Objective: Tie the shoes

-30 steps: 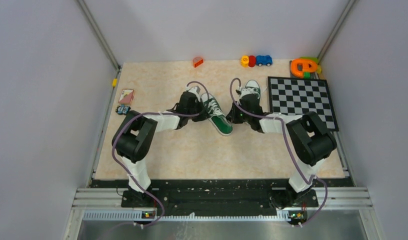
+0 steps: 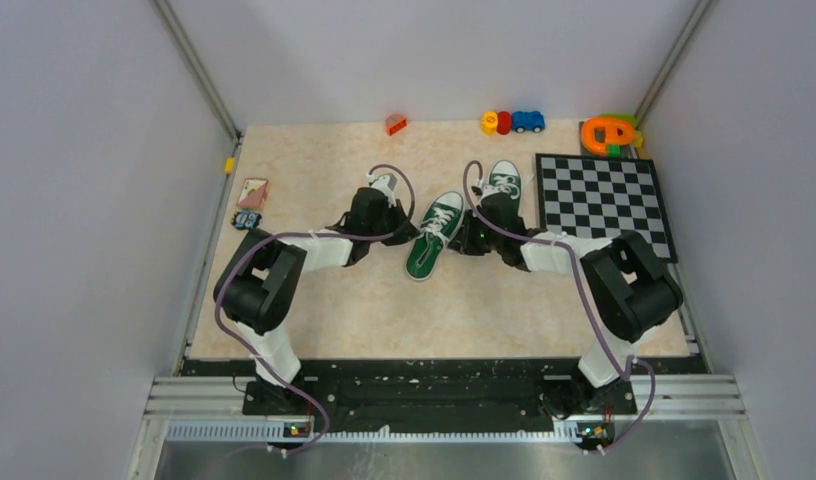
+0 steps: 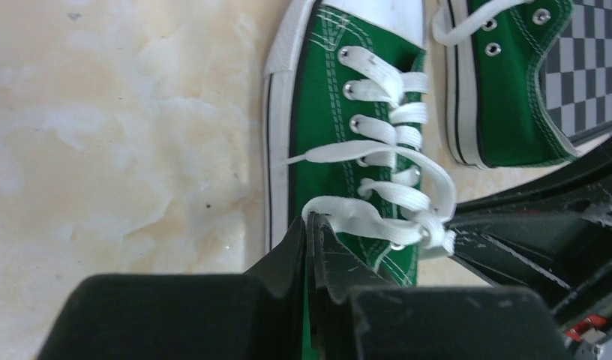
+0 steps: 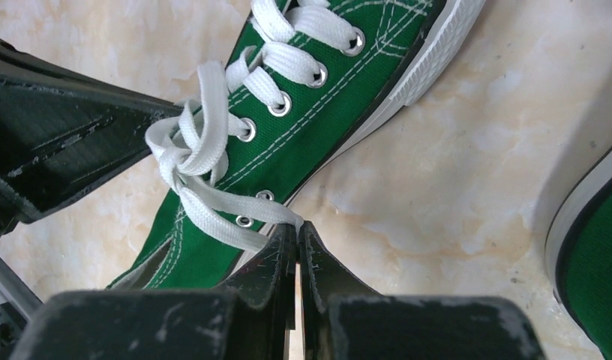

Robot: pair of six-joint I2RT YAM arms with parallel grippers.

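Note:
A green shoe (image 2: 421, 262) with white laces lies tilted between my two grippers, its toe to the upper right in the top view. My left gripper is shut on a white lace loop (image 3: 348, 212) at the shoe's left side. On the other side, my right gripper is shut on another lace loop (image 4: 239, 204). Both loops run to a lace knot (image 4: 184, 161) over the upper part of the eyelets. A loose lace end (image 3: 329, 153) lies across the laces. The second green shoe (image 2: 504, 178) stands behind my right gripper, partly hidden by it.
A checkered board (image 2: 604, 200) lies to the right. Toys sit along the back edge: an orange block (image 2: 396, 124), a blue car (image 2: 528, 121) and an orange ring toy (image 2: 606, 135). The table's front (image 2: 424, 325) is clear.
The near shoe has swung round: its toe pointed to the upper left a second ago and now points to the upper right. Both grippers have shifted slightly.

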